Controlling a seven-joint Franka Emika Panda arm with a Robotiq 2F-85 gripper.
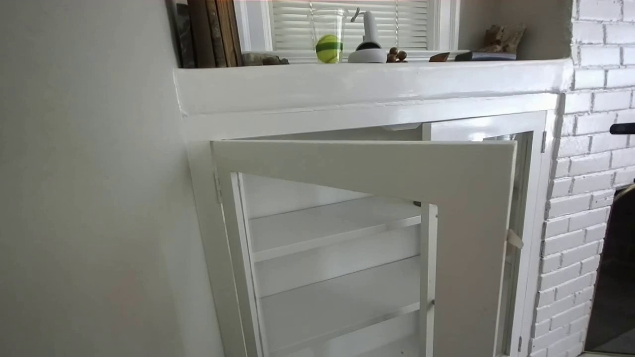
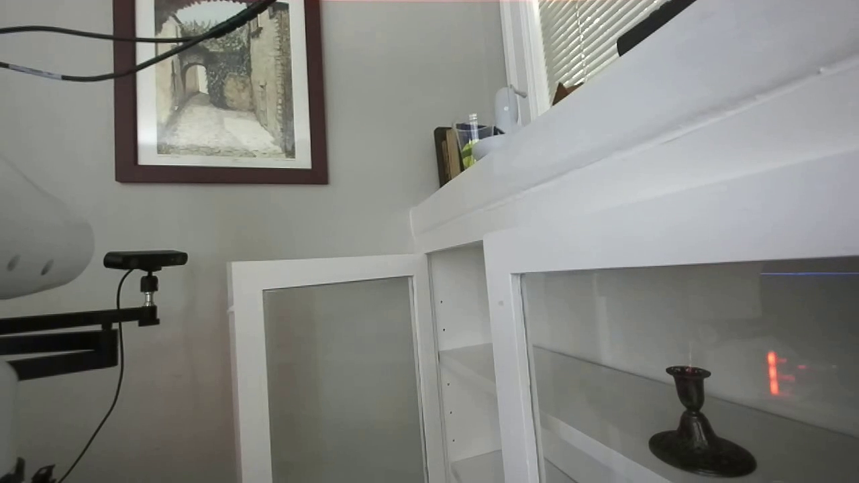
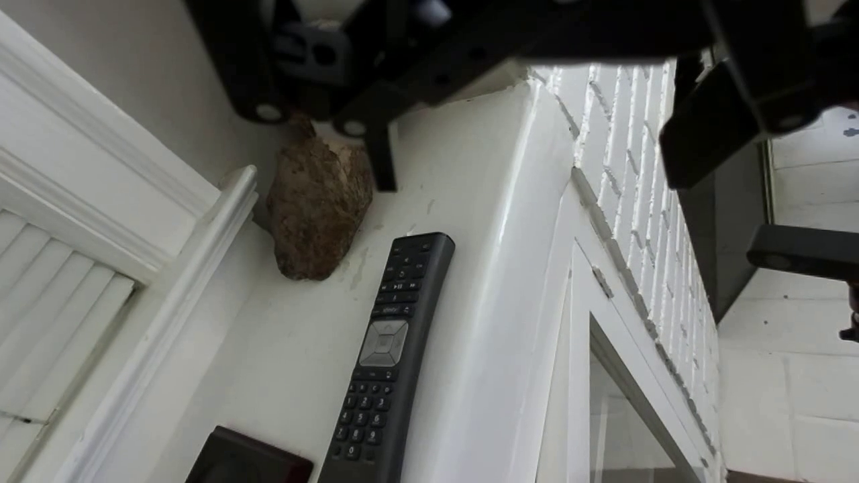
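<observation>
In the wrist view my gripper is open, its black fingers spread wide with nothing between them. Beneath it runs the white ledge above the cabinet. A black remote lies on this ledge, close to its front edge. The cabinet's left door is swung outward, baring white shelves inside. Its right door appears closed. A dark candlestick stands on a shelf behind that door's glass. Neither exterior view shows my fingers clearly.
Beyond the remote sits a rough brown lump; a dark flat object lies nearby. A clear cup with a tennis ball, a white device and books share the ledge. White brick borders the cabinet on the right.
</observation>
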